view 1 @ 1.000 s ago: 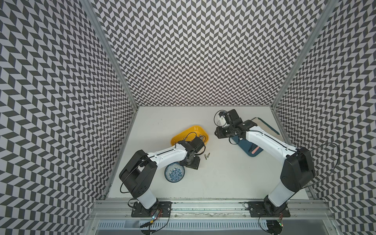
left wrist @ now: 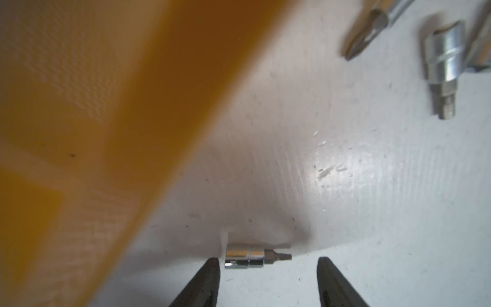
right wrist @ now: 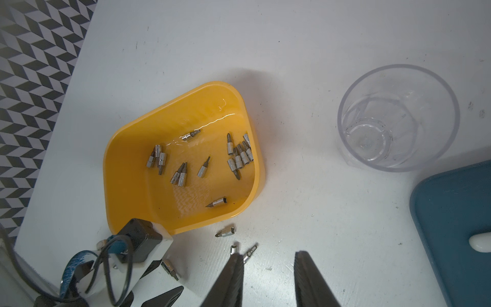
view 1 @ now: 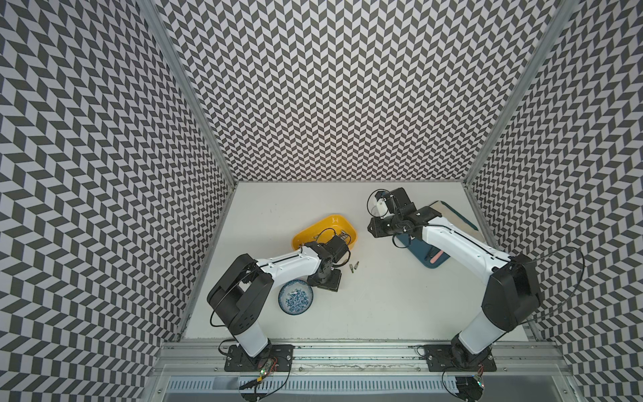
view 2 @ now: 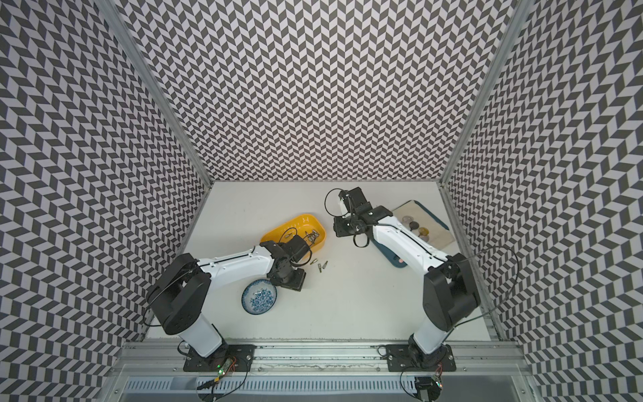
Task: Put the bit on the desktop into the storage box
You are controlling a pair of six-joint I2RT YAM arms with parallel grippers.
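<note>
The yellow box (right wrist: 138,168) holds several metal bits. My left gripper is low beside it, fingers apart around a small metal bit (left wrist: 244,258) lying on the desk, not visibly gripped. More loose bits (left wrist: 442,56) lie at the upper right of the left wrist view, outside the box. My right gripper hangs open above the desk, right of the box, with no thing seen held between its fingers.
A clear cup (right wrist: 399,158) stands right of the box. A dark blue tray (right wrist: 434,215) lies at the right. A blue-patterned bowl (view 1: 295,296) sits at the front left, under the left arm. The front middle desk is clear.
The bowl has shifted slightly left and toward the front since a second ago. My left gripper has moved only slightly; the right arm is nearly still.
</note>
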